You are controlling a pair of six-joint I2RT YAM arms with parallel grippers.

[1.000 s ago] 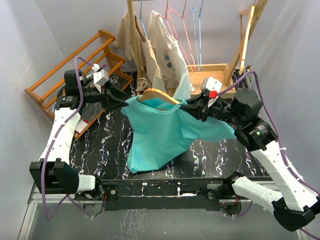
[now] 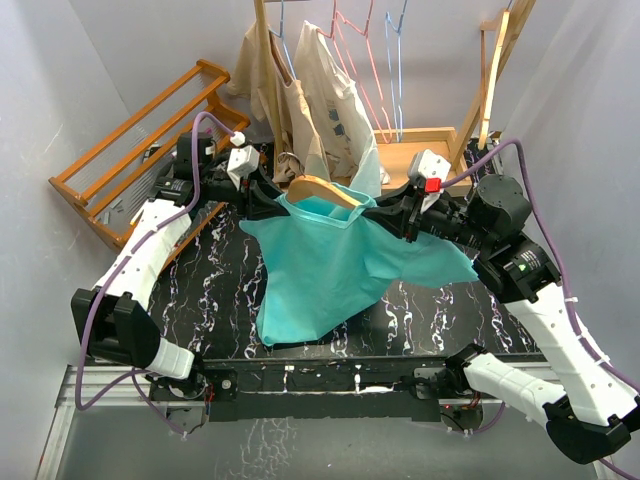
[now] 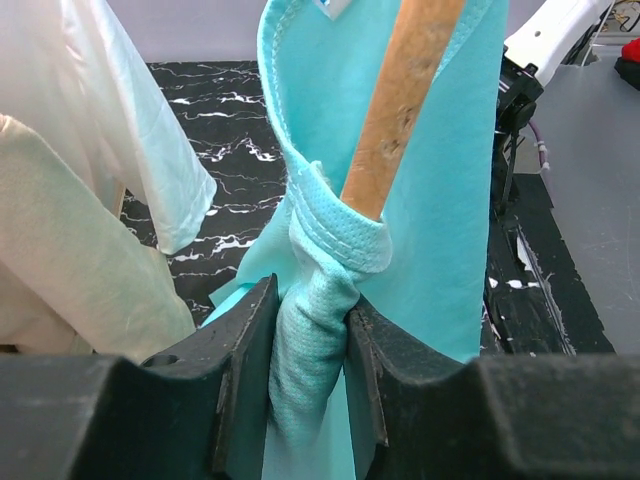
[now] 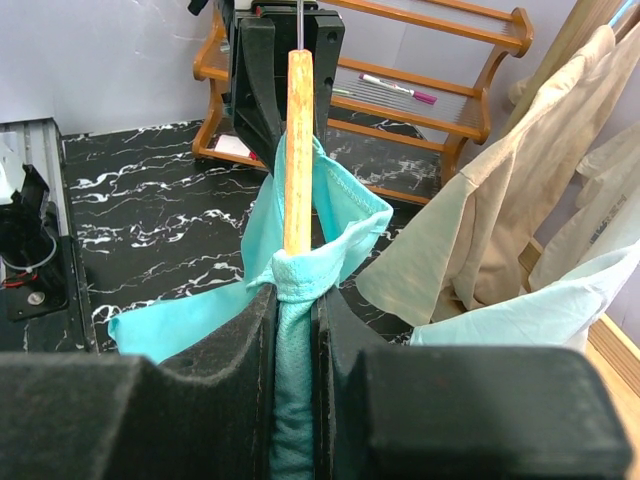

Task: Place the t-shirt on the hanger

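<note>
A turquoise T-shirt (image 2: 315,275) hangs between both grippers, with a wooden hanger (image 2: 320,192) inside its neck opening. In the left wrist view, my left gripper holds bunched collar fabric between its fingers, at one end of the hanger (image 3: 400,100). In the right wrist view, my right gripper grips the shirt's fabric right at the other end of the hanger (image 4: 298,150). The hanger's hook is mostly hidden from above.
Behind, a wooden drying rack (image 2: 470,110) holds beige and cream garments (image 2: 340,110) and empty coloured hangers. A tilted wooden shelf (image 2: 110,160) stands at the left. The black marble tabletop (image 2: 220,310) is bare around the shirt.
My left arm has moved right to the shirt's collar at the hanger's end. The right arm and shirt have shifted only slightly to the right.
</note>
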